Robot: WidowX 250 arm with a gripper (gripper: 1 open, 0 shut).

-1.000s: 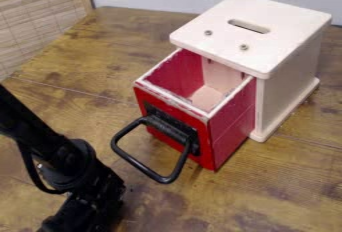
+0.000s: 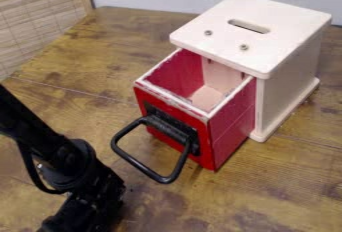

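Observation:
A pale wooden box (image 2: pixel 287 86) with a slotted lid stands on the table, its red-fronted drawer (image 2: pixel 227 131) pulled out toward the lower left. The drawer looks empty inside, and a black loop handle (image 2: pixel 134 161) juts from its front. My black gripper (image 2: pixel 87 201) is low at the lower left, left of the handle and apart from it, partly cropped by the frame edge; whether it is open or shut is unclear.
The wooden table (image 2: pixel 254 201) is clear in the foreground right and at the back left. A woven mat or panel (image 2: pixel 34 16) is at the upper left, and a white wall runs along the back.

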